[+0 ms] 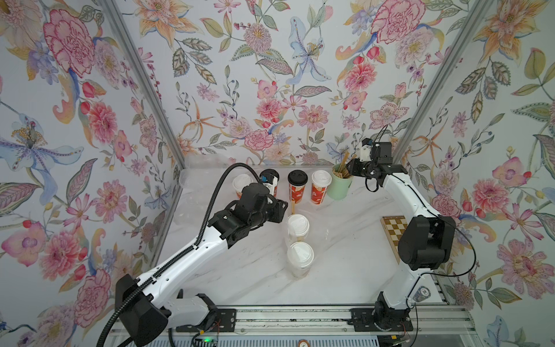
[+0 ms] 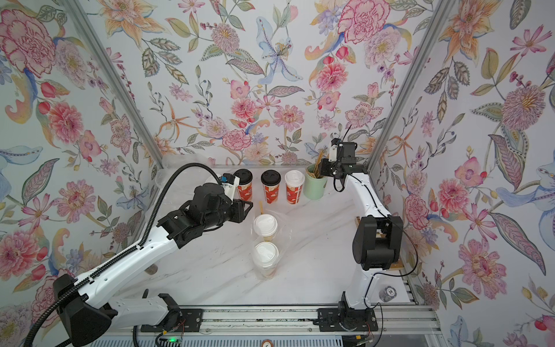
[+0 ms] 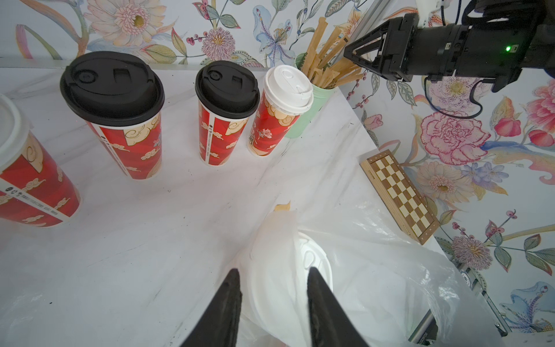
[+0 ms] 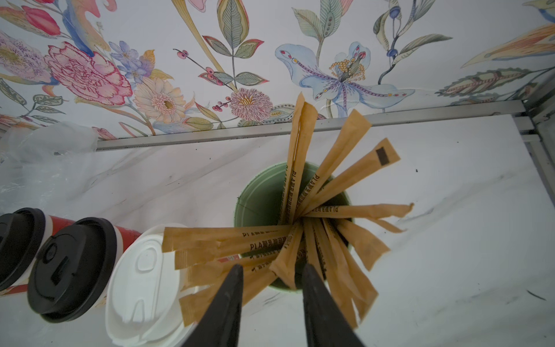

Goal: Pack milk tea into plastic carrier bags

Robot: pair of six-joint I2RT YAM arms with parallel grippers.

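Observation:
Two white-lidded cups (image 1: pixel 300 254) stand in a clear plastic carrier bag (image 3: pixel 375 248) at mid-table. A wrapped straw (image 3: pixel 282 206) pokes up beside the rear cup. My left gripper is part open just above the bag; its film shows behind the gap, and whether any lies between the fingers is unclear. In the back right, a green holder (image 2: pixel 315 188) bears several paper-wrapped straws (image 4: pixel 323 167). Over these my right gripper is part open, with straw ends showing behind its gap and no firm hold visible.
Along the back stand red cups with black lids (image 3: pixel 115 86) and white lids (image 3: pixel 289 89). Clear plastic (image 4: pixel 52 156) lies at the back left. A chessboard box (image 1: pixel 396 234) sits at the right edge. Right of the bag, the table is bare.

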